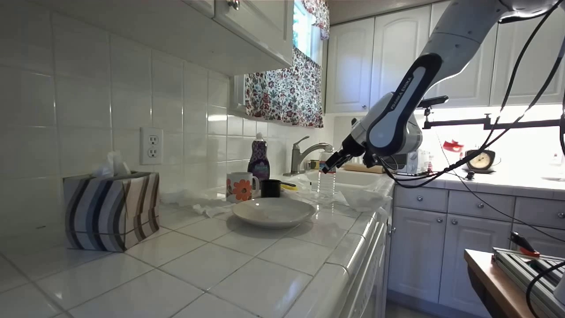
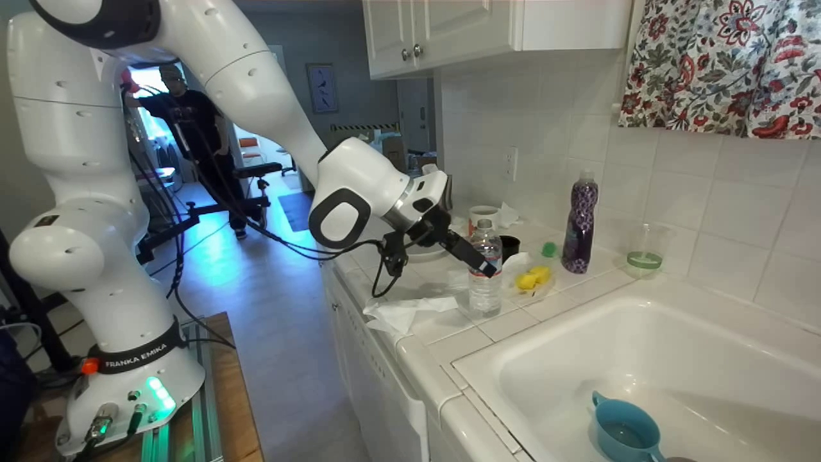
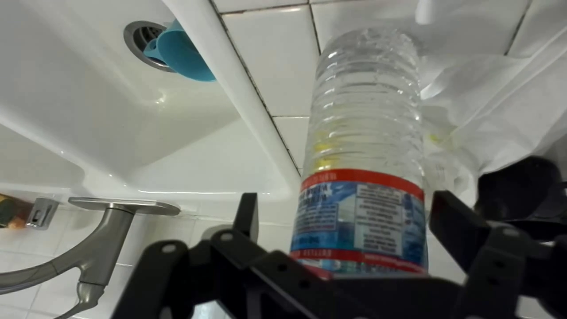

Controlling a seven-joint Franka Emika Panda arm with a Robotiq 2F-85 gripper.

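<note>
A clear plastic water bottle with a red and blue label stands upright on the tiled counter beside the sink. In the wrist view the bottle rises between the two black fingers of my gripper. The fingers are open, and a gap shows between the label and the left finger; on the right the gap is narrow. From exterior view 1 my gripper overlaps the upper part of the bottle. The bottle's cap is hidden behind the gripper in the wrist view.
A white sink with a blue cup in it adjoins the counter. Near the bottle are a white plate, a flowered mug, a black cup, purple soap and crumpled paper. The faucet stands behind.
</note>
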